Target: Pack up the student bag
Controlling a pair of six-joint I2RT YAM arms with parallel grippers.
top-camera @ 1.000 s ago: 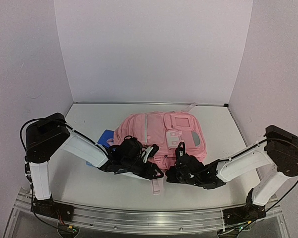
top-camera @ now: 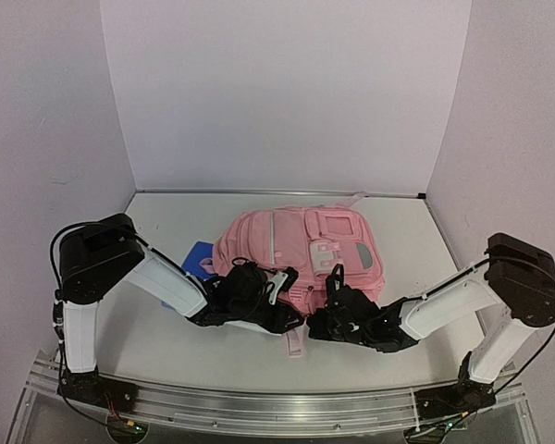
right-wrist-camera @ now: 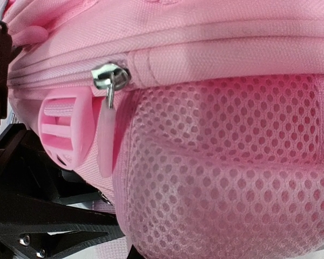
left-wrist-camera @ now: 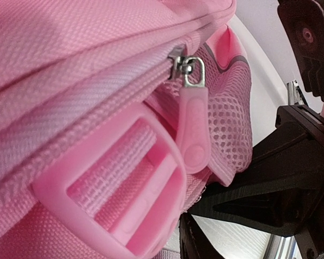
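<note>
The pink bag [top-camera: 296, 242] lies on its side across the middle of the table. Both grippers meet at its near edge in the top view, left gripper [top-camera: 298, 322] and right gripper [top-camera: 316, 326] almost tip to tip. A pink strap [top-camera: 294, 344] hangs from beneath them. Close up in the left wrist view are a pink buckle [left-wrist-camera: 119, 183] and a zipper pull [left-wrist-camera: 194, 127], with the right gripper's black fingers [left-wrist-camera: 259, 183] beyond. The right wrist view shows the mesh pocket [right-wrist-camera: 221, 183] and the left gripper's fingers [right-wrist-camera: 48, 221]. What either finger holds is hidden.
Something flat and blue [top-camera: 196, 259] lies partly beneath the bag's left side and the left arm. Bare table [top-camera: 194, 356] shows in front and at both sides; walls close off the back, left and right.
The left arm's elbow has shifted a little to the right, its gripper nearly in place. The strap end has slid slightly toward the bag. The right arm's elbow has shifted slightly to the left.
</note>
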